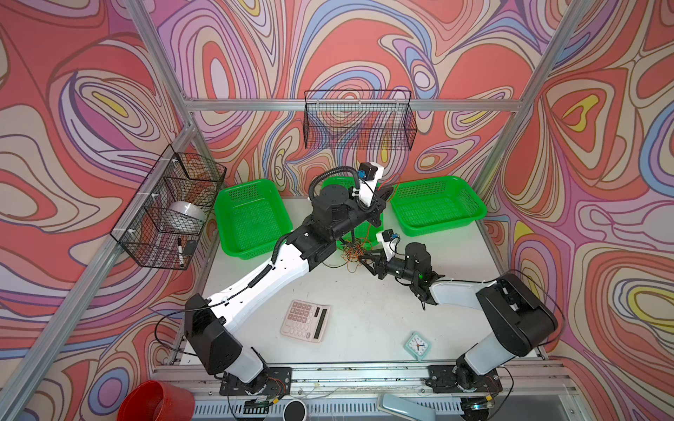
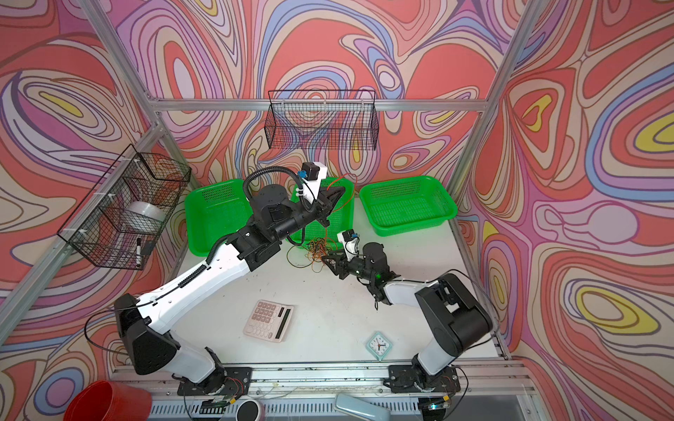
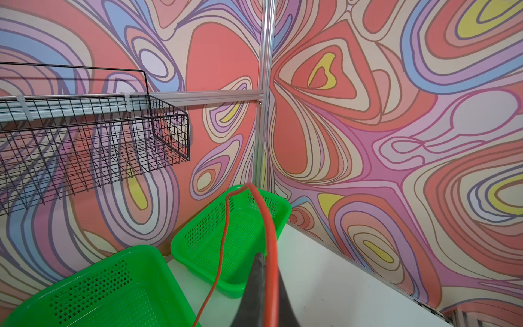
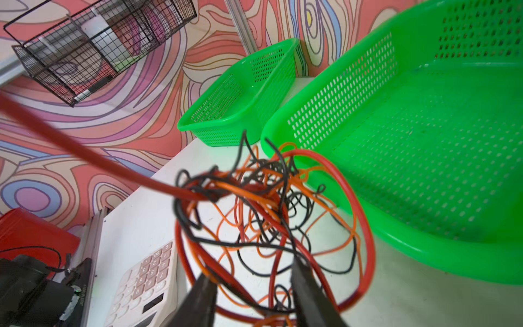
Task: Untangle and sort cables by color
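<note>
A tangle of red, orange and black cables point(image 4: 248, 188) sits in front of the middle green basket point(image 4: 381, 158). High above the table, my left gripper point(image 1: 387, 194) is shut on the red cable point(image 3: 270, 239), which loops out past its fingertips. Part of that red cable stretches down to the tangle, seen taut at the left of the right wrist view. Low by the tangle, my right gripper has its fingers point(image 4: 200, 299) apart, with cable strands in front of and between them; whether they touch any is unclear. All green baskets look empty where visible.
Other green baskets stand at the back left point(image 1: 252, 221) and back right point(image 1: 438, 203). The pink calculator point(image 1: 306, 320) and a small clock point(image 1: 417, 345) lie near the front. Wire baskets point(image 1: 360, 126) hang at the back and left. Front centre table is clear.
</note>
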